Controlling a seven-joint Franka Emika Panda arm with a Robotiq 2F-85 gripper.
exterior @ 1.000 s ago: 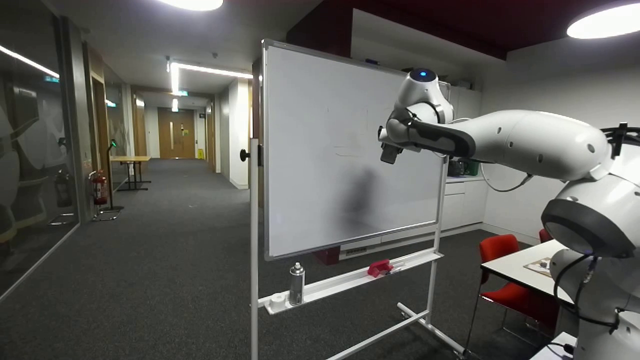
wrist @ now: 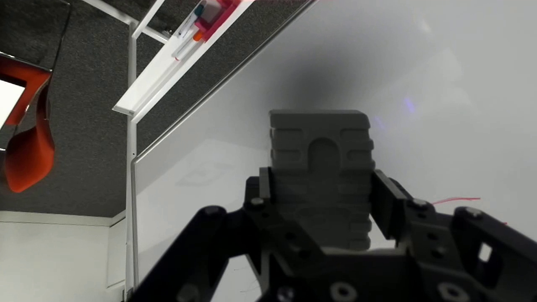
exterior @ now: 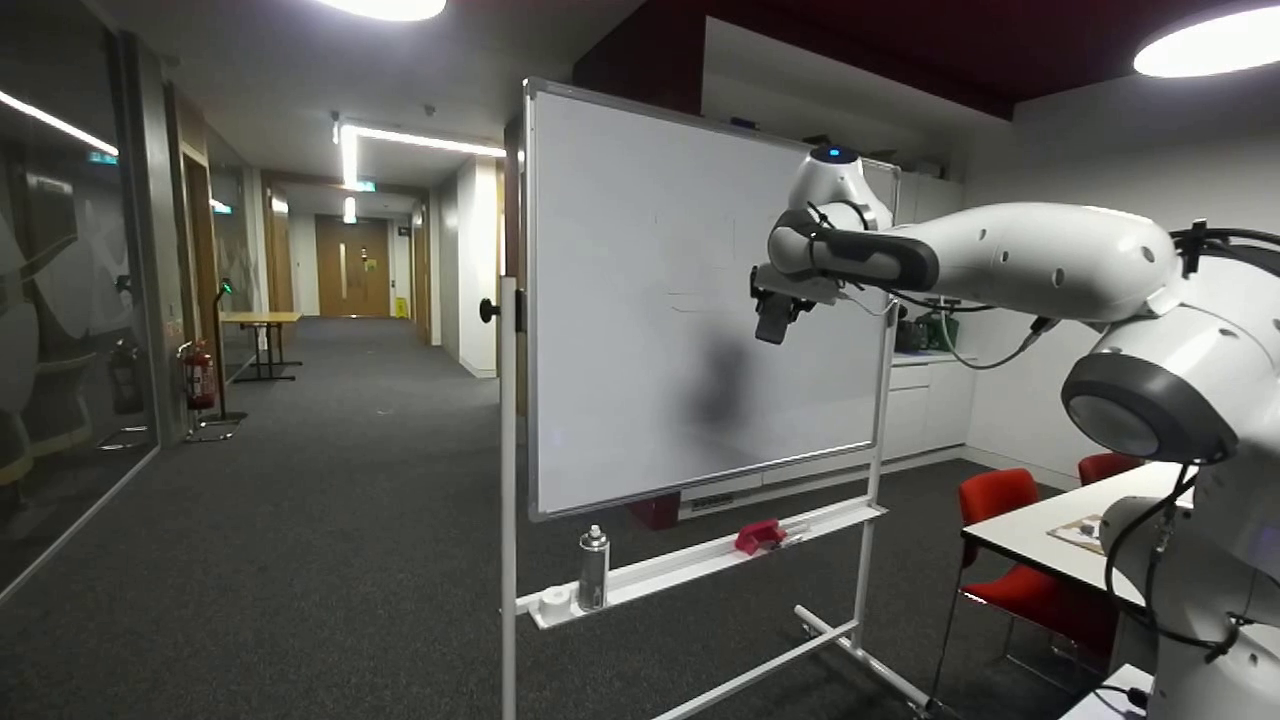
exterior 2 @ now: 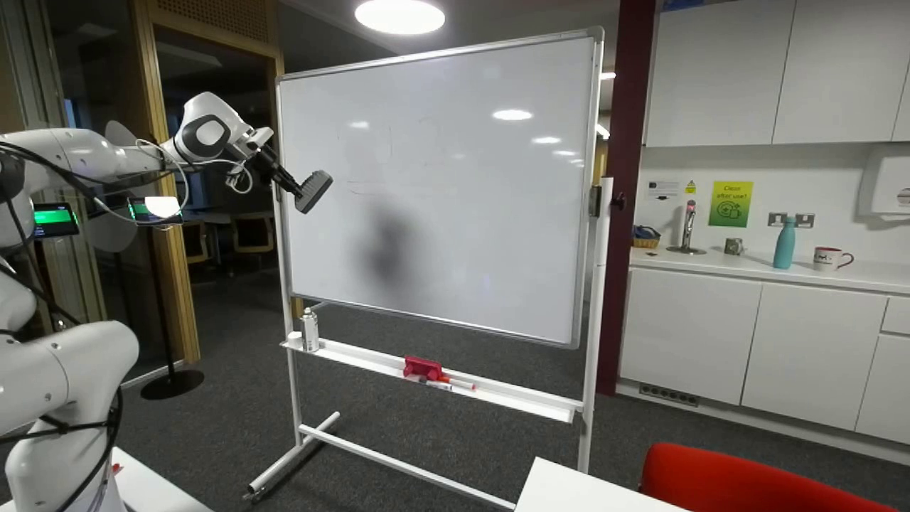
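A dark grey ridged block, which looks like a board eraser (wrist: 322, 161), is pinched between the two fingers of my gripper in the wrist view. The gripper is shut on its sides. In exterior view 2 the eraser (exterior 2: 313, 191) is tilted and appears to hang in front of the left part of the whiteboard (exterior 2: 478, 205); whether it touches the board cannot be told. Faint marker lines (exterior: 692, 302) remain on the board in exterior view 1, left of the eraser (exterior: 774, 322). Red strokes (wrist: 455, 199) show right of the gripper in the wrist view.
Below the board runs a white tray (exterior 2: 512, 397) carrying a spray can (exterior 2: 309, 330), a red holder (exterior 2: 423, 368) and markers (exterior 2: 458, 383). A white table (exterior: 1044, 528) and red chairs (exterior: 998, 494) stand at the right in exterior view 1.
The arm has reached farther toward the whiteboard, with the gripper and eraser shifting slightly left and down in exterior view 1. The faint lines and the tray's contents look the same.
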